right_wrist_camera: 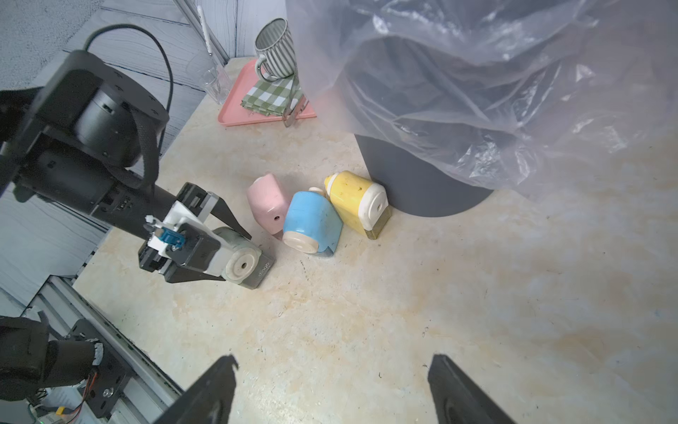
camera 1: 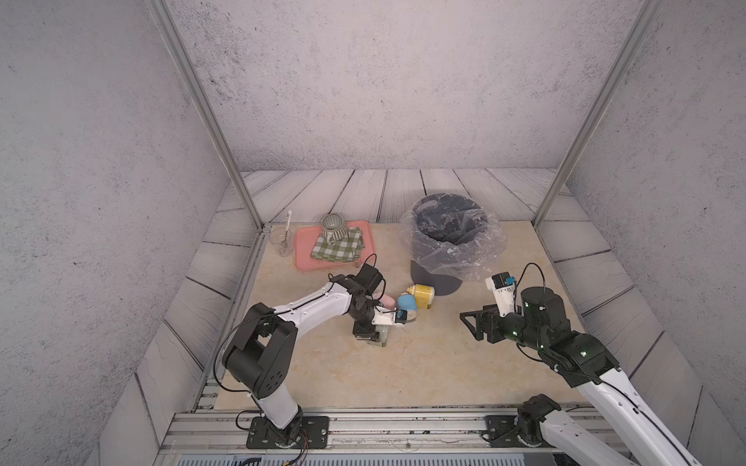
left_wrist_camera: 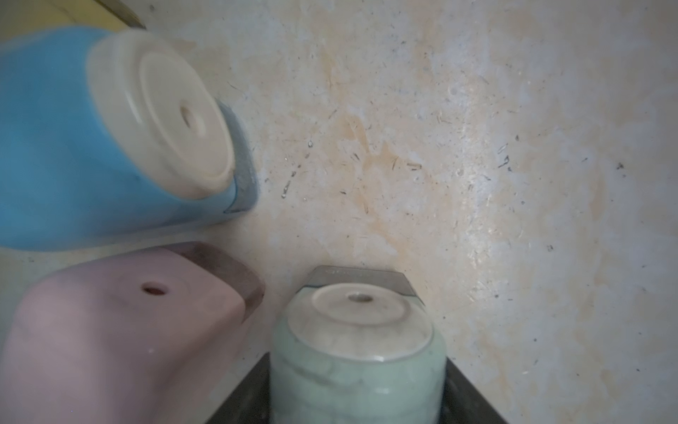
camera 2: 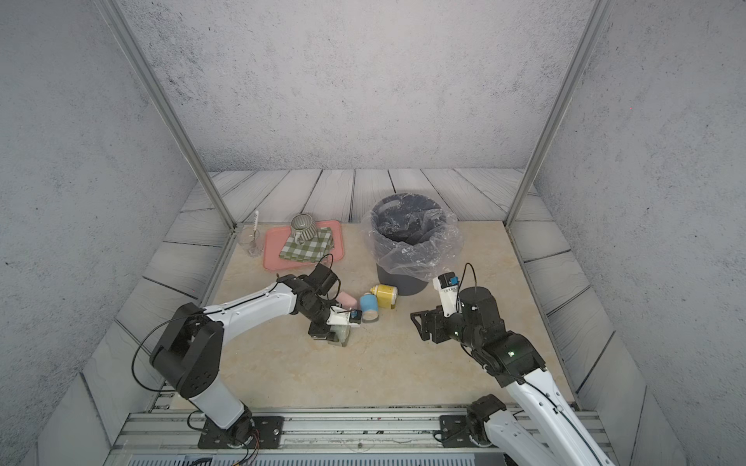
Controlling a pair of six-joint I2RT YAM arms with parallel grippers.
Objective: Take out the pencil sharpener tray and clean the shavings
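Four pencil sharpeners lie grouped mid-table: a yellow one (right_wrist_camera: 353,194), a blue one (left_wrist_camera: 63,141), a pink one (left_wrist_camera: 120,332) and a mint-green one (left_wrist_camera: 356,381), each with a grey translucent tray at its end where visible. My left gripper is around the mint sharpener's body, fingers on either side of it; whether they press on it is unclear. My right gripper (camera 1: 470,322) stands open above the right side of the table, empty.
A bin (camera 2: 404,279) with a plastic liner stands behind the sharpeners. At back left are a pink tray (camera 1: 307,256), checked cloth (camera 1: 326,248), striped mug (camera 1: 334,225) and glass (camera 1: 281,244). The front and right table are clear.
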